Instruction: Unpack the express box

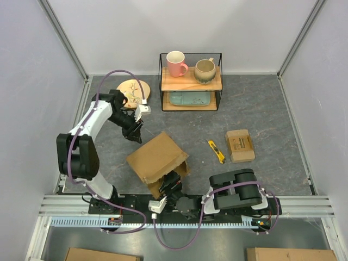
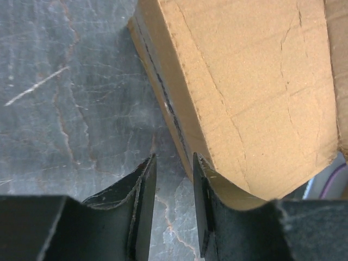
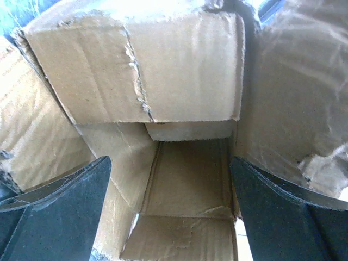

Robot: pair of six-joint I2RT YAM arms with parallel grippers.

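The cardboard express box (image 1: 153, 155) lies tilted near the front centre, its flaps open toward the front. My right gripper (image 1: 171, 182) is at its open end; in the right wrist view its open fingers (image 3: 62, 212) frame the box interior (image 3: 185, 179), with nothing visible held between them. My left gripper (image 1: 132, 132) is low above the table, left of the box; in the left wrist view it stands part open beside the box's side (image 2: 239, 98), nothing between its fingertips.
A yellow cutter (image 1: 216, 151) and small cardboard box (image 1: 241, 145) lie to the right. A rack (image 1: 190, 81) with two mugs and a teal tray stands at the back, a round plate (image 1: 130, 87) beside it. The right rear table is clear.
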